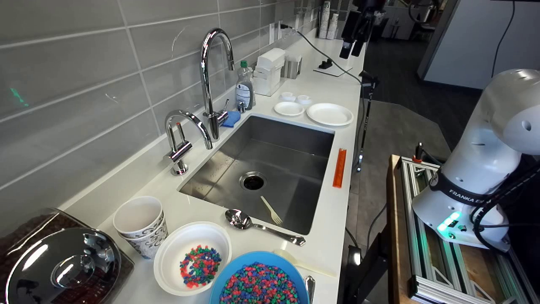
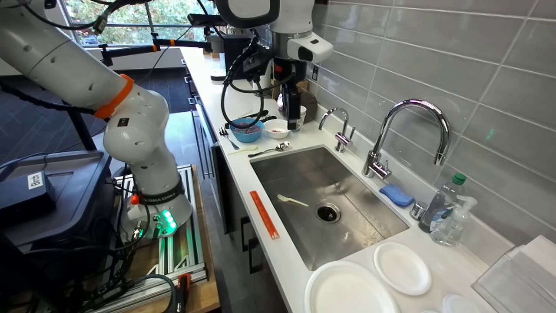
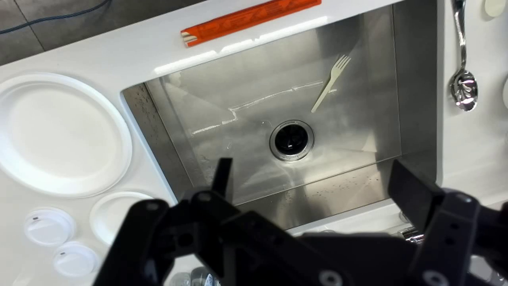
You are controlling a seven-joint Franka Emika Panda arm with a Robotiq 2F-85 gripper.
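High above the sink [image 1: 263, 152], my gripper [image 1: 352, 50] hangs with its fingers pointing down. Its fingers are wide apart in the wrist view [image 3: 314, 178], and nothing is between them. A pale fork [image 3: 331, 82] lies on the sink floor near the drain [image 3: 291, 140]. On the counter by the sink's near edge in exterior view 1 rests a slotted metal spoon [image 1: 238, 219]. A white bowl [image 1: 164, 271] holds some coloured pieces, while a blue bowl [image 1: 230, 267] is full of them. An orange packet [image 1: 339, 168] lies along the sink's side.
Two faucets [image 1: 205, 81] rise at the wall side. White plates [image 3: 62, 138] and small lids [image 3: 49, 227] sit at one end of the sink. Beside the wall stand a soap bottle [image 1: 245, 91] and a blue sponge [image 2: 397, 194]. Patterned cups [image 1: 147, 230] are near the bowls.
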